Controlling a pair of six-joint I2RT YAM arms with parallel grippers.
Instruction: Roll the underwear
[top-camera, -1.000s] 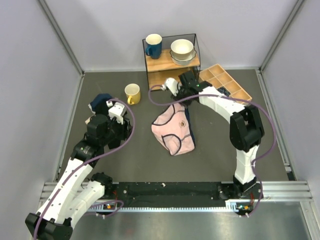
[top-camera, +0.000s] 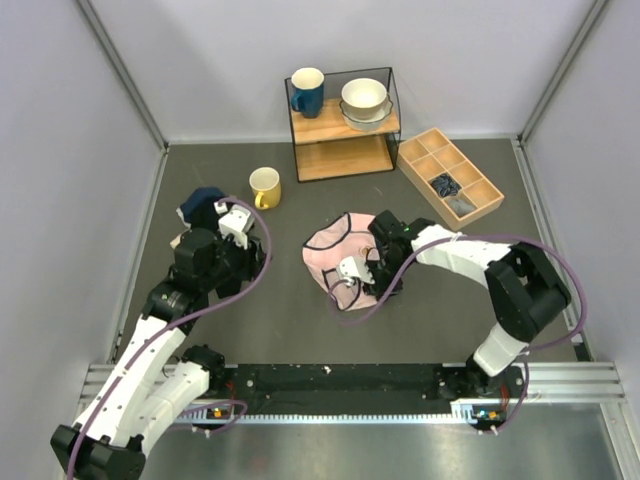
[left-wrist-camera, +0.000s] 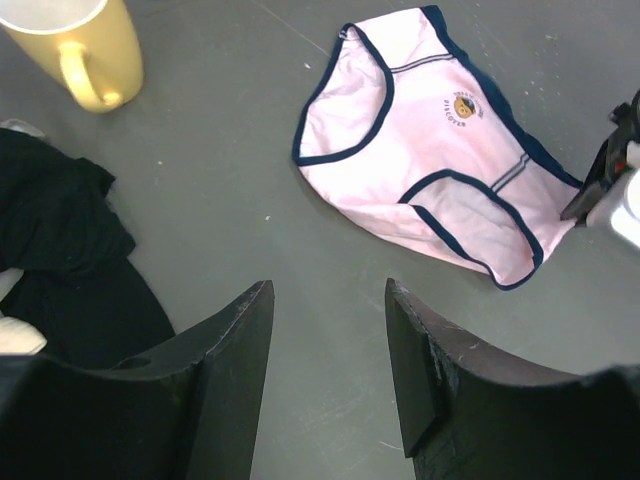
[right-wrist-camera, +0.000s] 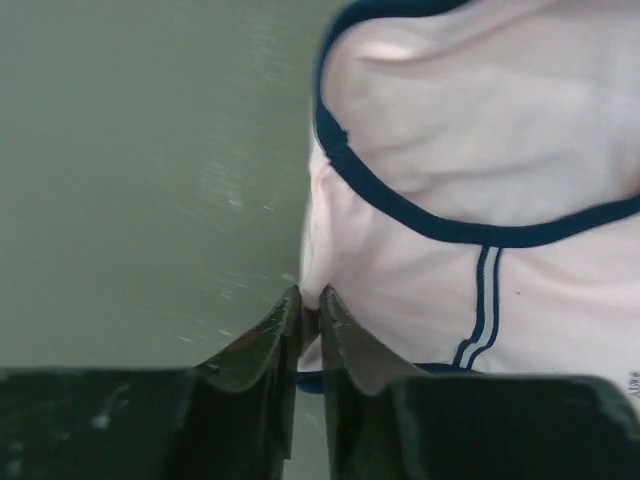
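Observation:
The pink underwear (top-camera: 322, 258) with dark blue trim lies spread on the middle of the grey table, a small bear print (left-wrist-camera: 463, 106) showing in the left wrist view. At its near right corner, my right gripper has its fingertips close together, with the pink cloth edge gathered between them. The right arm covers part of the cloth in the top view. Off to the left, my left gripper is open and empty, with bare table between its fingers.
A yellow mug (top-camera: 265, 186) stands behind the left arm, beside dark clothes (left-wrist-camera: 60, 230). At the back are a rack (top-camera: 345, 158) with a blue mug and bowls, and a wooden divided box (top-camera: 430, 158) holding rolled items. Table left of the underwear has dark clothes and a yellow mug on it.
My right gripper has come from the underwear's far end to its near right corner, down onto the cloth, and its fingers have closed together there. The left arm has stayed still.

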